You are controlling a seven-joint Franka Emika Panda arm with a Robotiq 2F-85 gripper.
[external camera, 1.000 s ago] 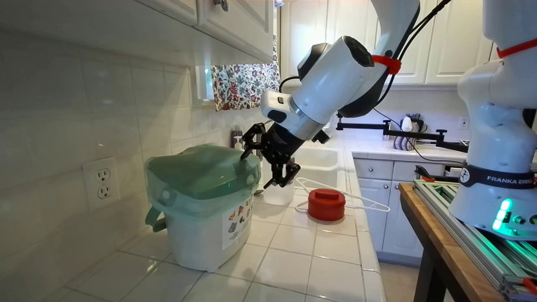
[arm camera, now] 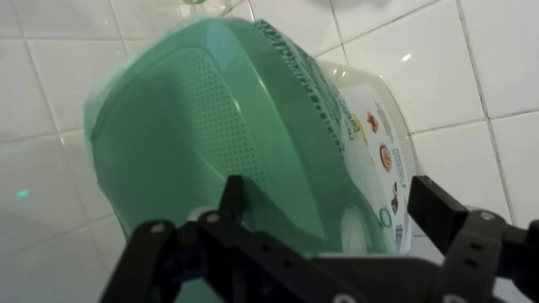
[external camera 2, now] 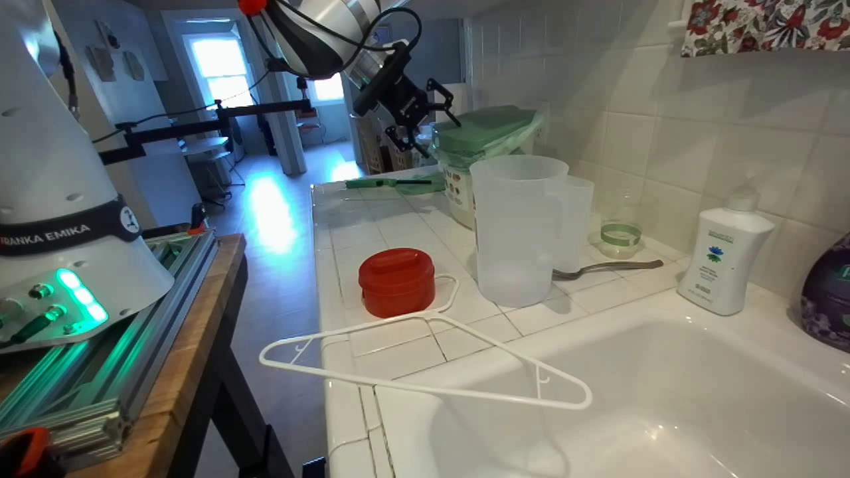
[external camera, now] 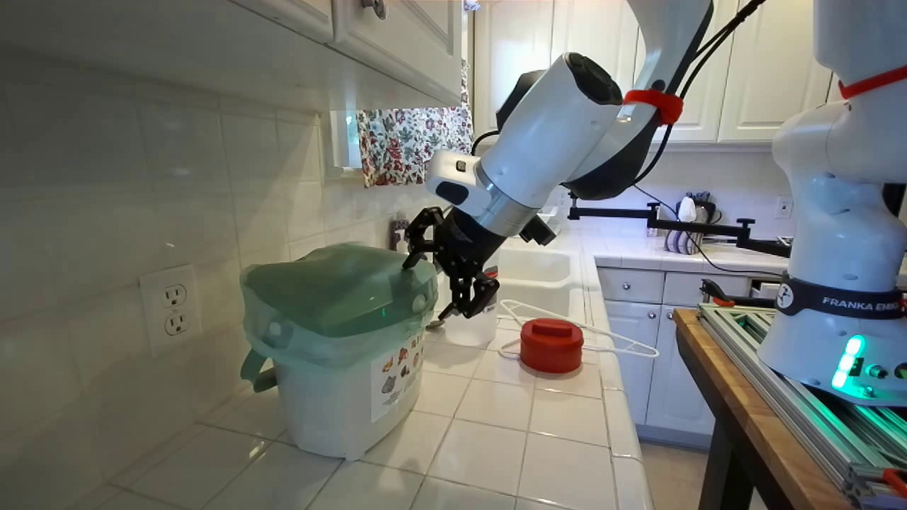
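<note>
A white bin [external camera: 319, 408] with a green lid [external camera: 331, 285] stands on the tiled counter against the wall, its lid closed on top. My gripper [external camera: 438, 270] is at the bin's sink-side end, fingers spread open, nothing visible between them. In the wrist view the fingers straddle the lid's edge: one dark finger [arm camera: 233, 197] lies over the green lid [arm camera: 202, 126], the other finger [arm camera: 437, 209] beyond the bin's labelled side [arm camera: 386, 146]. Contact with the lid cannot be made out. In exterior view 2 the gripper [external camera 2: 434, 131] appears beside the lid [external camera 2: 486, 131].
A red container [external camera 2: 396, 281] and a white hanger [external camera 2: 446, 390] lie near the counter's front edge. A frosted pitcher [external camera 2: 516, 231], a fork [external camera 2: 609, 268] and a soap bottle [external camera 2: 723, 255] stand or lie by the sink [external camera 2: 677, 374]. The counter before the bin is mostly clear.
My gripper has tilted and dipped slightly, with the wrist shifting left toward the bin. The bin has shifted slightly left. The red container and hanger have stayed put.
</note>
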